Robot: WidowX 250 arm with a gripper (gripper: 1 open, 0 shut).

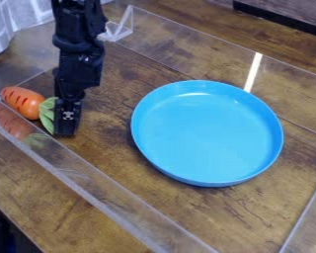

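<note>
An orange toy carrot point(24, 101) with green leaves lies at the left of the wooden surface, by the clear wall. My black gripper point(63, 121) is low over the carrot's leafy end, covering part of the leaves. Whether its fingers are open or closed on anything is unclear.
A large blue plate point(207, 132) takes up the middle right. Clear walls edge the work area at front left, back and right. Bare wood shows between carrot and plate and at the back. A pale object stands at the top left corner.
</note>
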